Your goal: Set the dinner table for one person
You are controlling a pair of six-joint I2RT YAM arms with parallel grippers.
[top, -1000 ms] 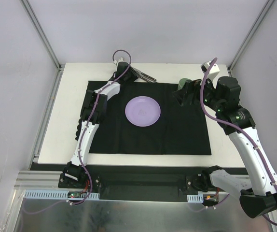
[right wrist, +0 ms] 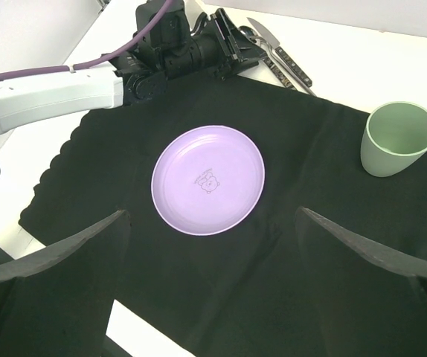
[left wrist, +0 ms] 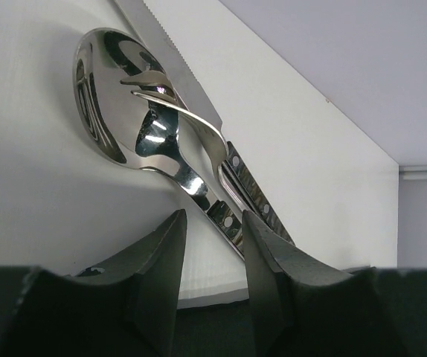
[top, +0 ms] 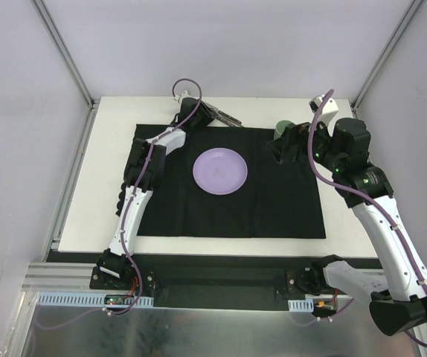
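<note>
A spoon (left wrist: 113, 100), a fork (left wrist: 210, 141) and a serrated knife (left wrist: 180, 71) lie overlapped on the white table behind the black cloth. My left gripper hangs over the spoon and fork handles, fingers part open. The lilac plate (top: 220, 170) rests mid-cloth. A green cup (right wrist: 398, 140) stands upright at the cloth's back right. My right gripper is open above the cloth, in front of the cup in the top view, which partly hides it.
The black cloth (top: 206, 216) is clear in front of the plate. A white table margin (top: 79, 201) surrounds it, with walls at the back and sides. The left arm spans the cloth's left side.
My left gripper closed at the spoon and fork handles but caught neither of them.
</note>
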